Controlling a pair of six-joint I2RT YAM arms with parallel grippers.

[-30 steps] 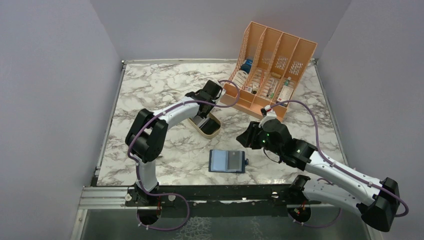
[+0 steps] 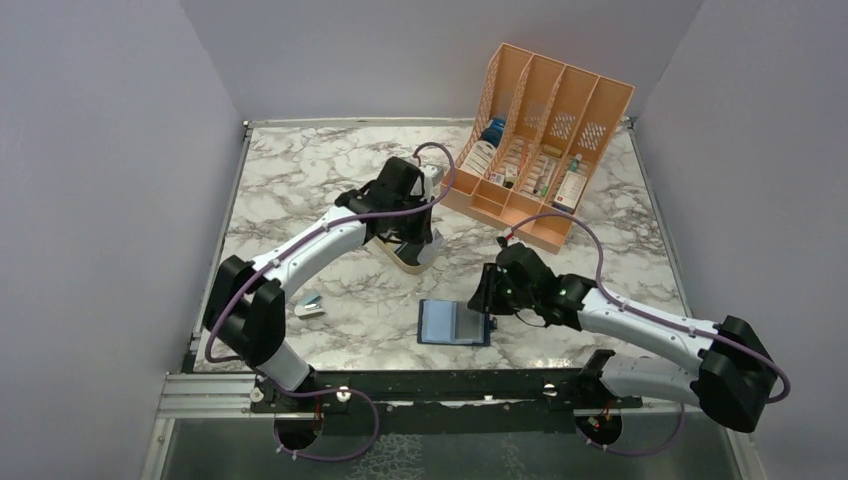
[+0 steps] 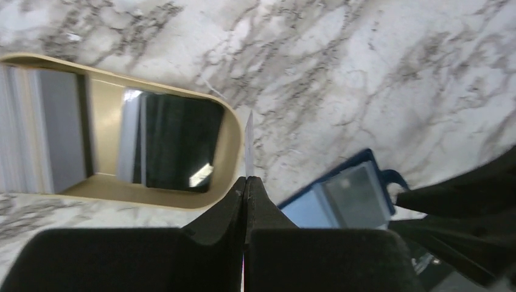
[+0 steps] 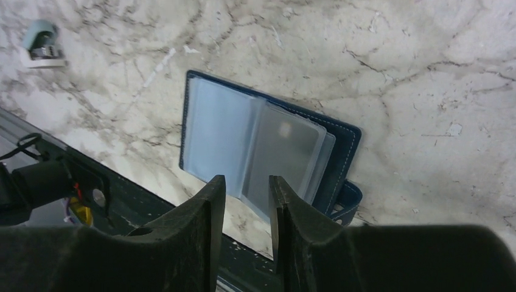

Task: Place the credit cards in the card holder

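My left gripper is shut on a thin card, seen edge-on, above the tan tray. Dark and pale cards lie in that tray. The open card holder, navy with clear sleeves, lies near the front edge in the top and right wrist views. My right gripper stands open over the holder, with nothing seen between its fingers.
An orange organizer with assorted items stands at the back right. A small pale object lies at the front left. The marble table is otherwise largely clear.
My left gripper has risen from the tray with a thin card, its arm swinging toward the front left. My right gripper has moved toward the front left, over the holder.
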